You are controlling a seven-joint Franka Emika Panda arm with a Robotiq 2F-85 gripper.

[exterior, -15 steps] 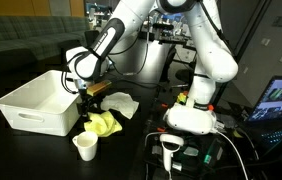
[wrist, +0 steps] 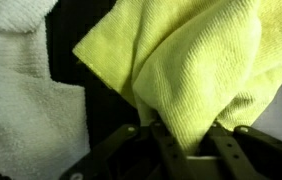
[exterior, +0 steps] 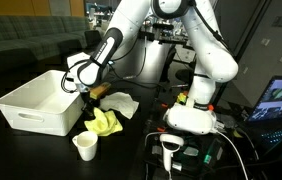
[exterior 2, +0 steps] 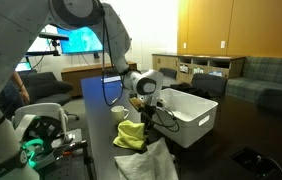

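Observation:
A yellow cloth (exterior: pixel 103 122) lies crumpled on the dark table, in front of the white box. Over its back edge my gripper (exterior: pixel 88 104) points down, low to the table. In the wrist view the yellow cloth (wrist: pixel 196 75) rises in a thick fold that narrows between the fingers of my gripper. From the other side, exterior view 2 shows the yellow cloth (exterior 2: pixel 130 135) peaked towards the gripper (exterior 2: pixel 148 122), its lower part still spread on the table.
A white box (exterior: pixel 41 122) stands open-topped close beside the arm. A white cloth (exterior: pixel 119 103) lies flat next to the yellow one. Towards the front is a white mug (exterior: pixel 86 147). The table to the mug's right is clear.
My gripper has moved slightly and the arm's wrist has shifted a little. The yellow cloth looks more drawn up towards the gripper than a second ago. Box, mug and white cloth stay put.

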